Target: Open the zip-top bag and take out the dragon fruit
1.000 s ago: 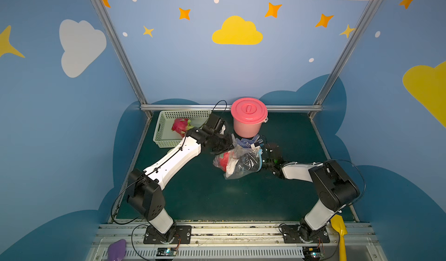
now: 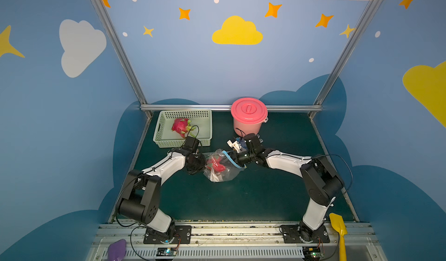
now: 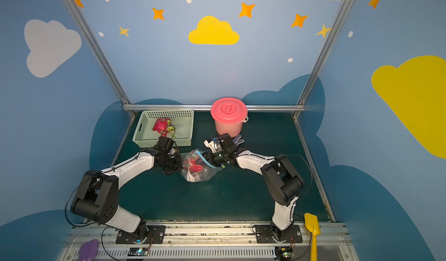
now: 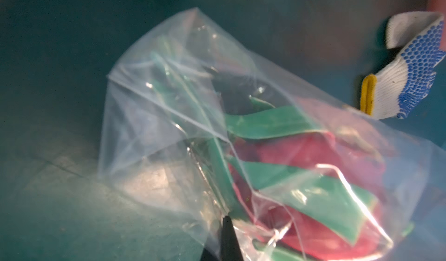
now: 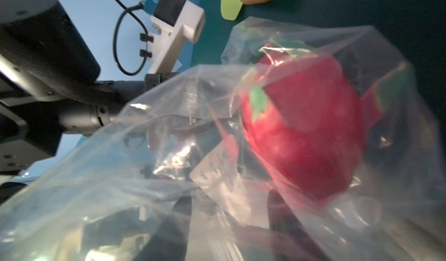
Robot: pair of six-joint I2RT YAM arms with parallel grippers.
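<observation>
The clear zip top bag [image 2: 222, 175] is stretched between my two grippers, its blue zip strip [image 2: 232, 159] toward the right. Inside it the red dragon fruit [image 5: 306, 126] with green leaf tips shows through the film. My left gripper is shut at the bag's left end, with film gathered at its fingertips. At the zip end, the fingers of my right gripper stand apart, seen through film, and a whitish tag [image 5: 227, 168] shows between and beyond them. Whether they touch the tag or the fruit is unclear.
A pale green basket [image 2: 205, 143] holding another dragon fruit [image 2: 180, 126] stands at the back left. Behind the right gripper are a lidded pink bucket [image 2: 249, 114] and a patterned glove [image 4: 408, 70]. The front of the table is clear.
Both grippers have moved left, and the bag with its fruit has shifted left with them. My left gripper has also come down toward the front. The zip strip now slants.
</observation>
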